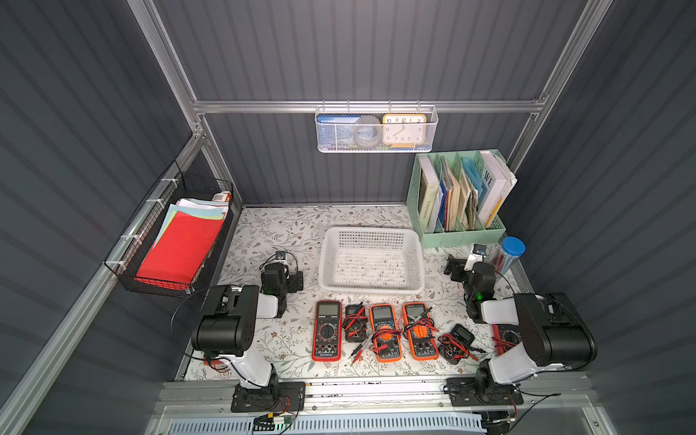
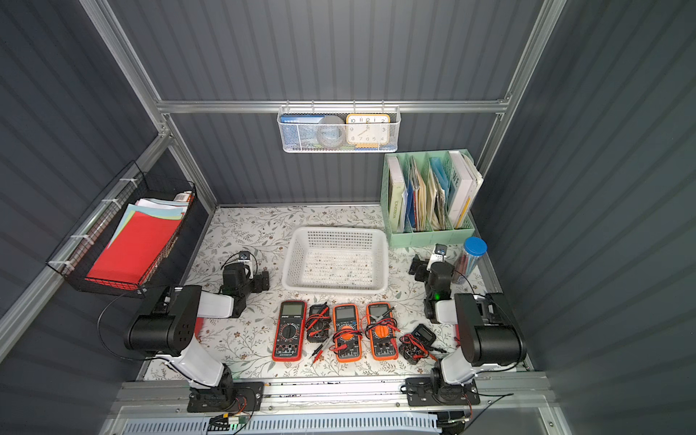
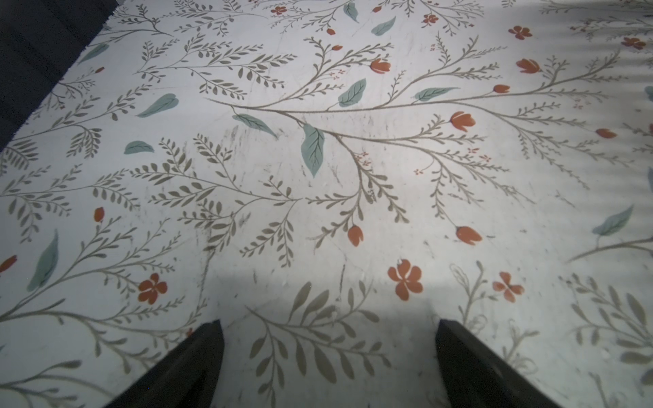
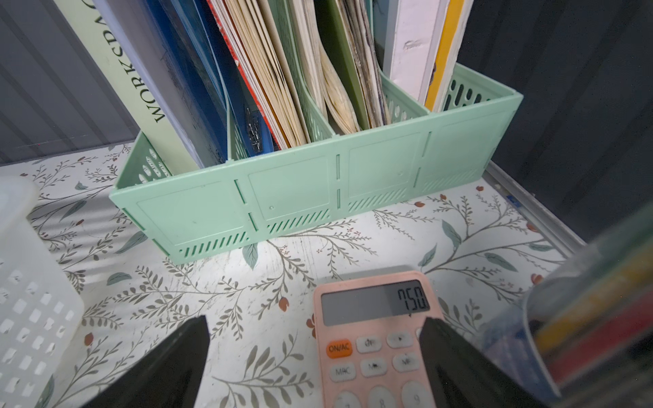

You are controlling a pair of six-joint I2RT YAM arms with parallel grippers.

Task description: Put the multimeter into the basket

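Observation:
A white basket [image 1: 371, 288] stands empty in the middle of the table. In front of it lie a red-edged multimeter [image 1: 327, 348], an orange multimeter [image 1: 382, 311] and a second orange multimeter [image 1: 424, 351], the two orange ones with red and black leads across them. A further red multimeter [image 1: 509, 333] is partly hidden under the right arm. Left of the basket, my left gripper is open over bare tabletop. To the basket's right, my right gripper also stands open, with a pink calculator [image 4: 370, 367] visible between its fingers. Neither gripper holds anything.
A black device with red leads [image 1: 355, 326] lies between multimeters; another dark coiled device [image 1: 456, 343] is further right. A green file rack [image 1: 464, 237] and a blue-lidded jar [image 1: 513, 246] stand at the back right. Table space left of the basket is free.

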